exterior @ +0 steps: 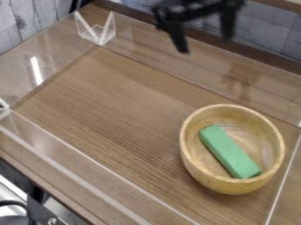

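Note:
A round wooden bowl [194, 136] rests on the table at the lower right, with a green block [230, 151] lying inside it. My dark gripper [202, 35] is at the top of the view, blurred and partly out of frame, well above and behind the bowl and apart from it. It appears to stand open, with nothing visible between its fingers.
A clear plastic piece [97, 28] stands at the back left. The wooden table [106, 105] is bare across the middle and left. A grey wall edge runs along the back, and a dark cable shows at the bottom left.

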